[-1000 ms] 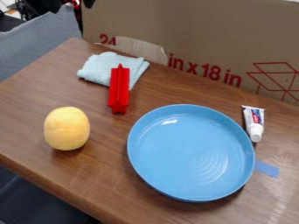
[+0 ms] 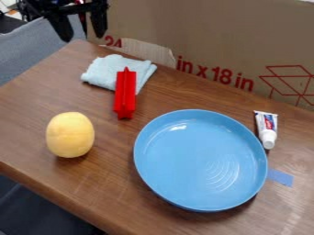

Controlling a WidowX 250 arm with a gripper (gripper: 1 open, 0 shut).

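Note:
My black gripper (image 2: 79,27) hangs at the upper left, above the back left of the wooden table; whether its fingers are open or shut is unclear, and I see nothing clearly held. Below it lie a folded pale blue cloth (image 2: 103,72) and a red elongated object (image 2: 125,95) overlapping or beside the cloth's front edge. A yellow rounded object (image 2: 70,135) sits at the left front. A blue plate (image 2: 200,159) lies at the right front, with a white toothpaste tube (image 2: 266,129) to its right.
A cardboard box (image 2: 208,37) stands along the back of the table (image 2: 135,207). A blue tape piece (image 2: 280,177) is at the right. The table's left edge drops off to a dark area. The middle left is clear.
My gripper has come down and into view at the upper left. The objects on the table have not moved.

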